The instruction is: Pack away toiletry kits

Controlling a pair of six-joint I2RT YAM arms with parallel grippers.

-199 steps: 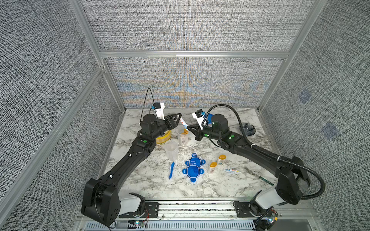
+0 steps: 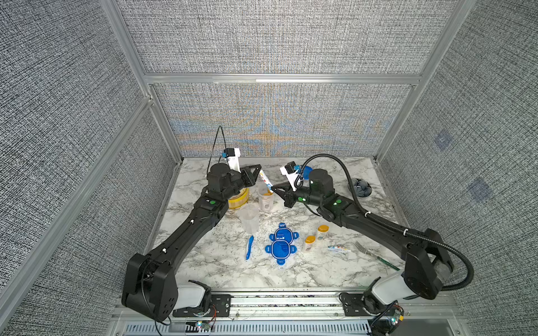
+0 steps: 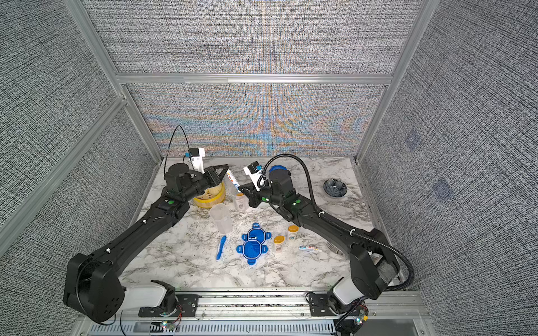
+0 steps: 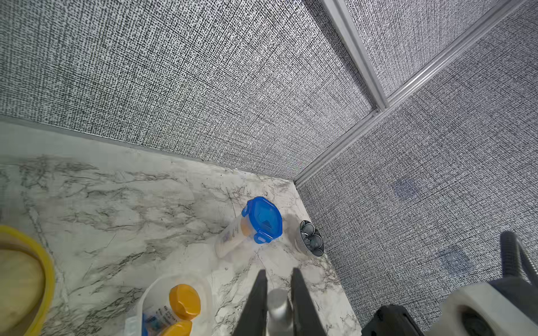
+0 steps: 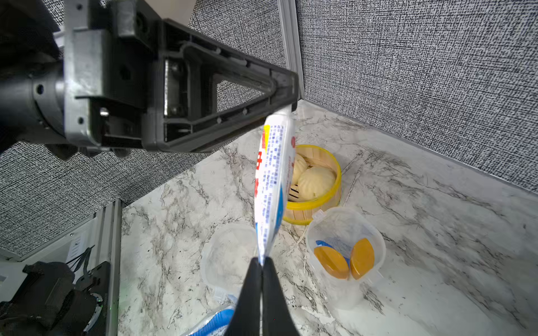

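Note:
A white printed tube (image 5: 271, 173) stands between both grippers above the middle of the table. My right gripper is shut on its lower end; my left gripper is at its upper end, and whether it grips cannot be told. Below stands a clear container (image 2: 266, 201) with orange-topped items and something blue inside. An empty clear container (image 2: 249, 218) stands nearer the front, beside a blue toothbrush (image 2: 249, 246). Two blue lids (image 2: 281, 249), two orange-capped jars (image 2: 322, 229) and another tube (image 2: 337, 248) lie at front right. A blue-lidded container (image 4: 263, 218) stands at the back.
A yellow-rimmed steamer with buns (image 5: 311, 204) sits left of the containers. A black tray of cups (image 3: 335, 189) stands at the right, and a fork (image 2: 370, 252) lies at the front right. The table edge is clear.
My left gripper has moved slightly up and left at the tube's upper end. My right arm has shifted slightly, still at the tube's lower end.

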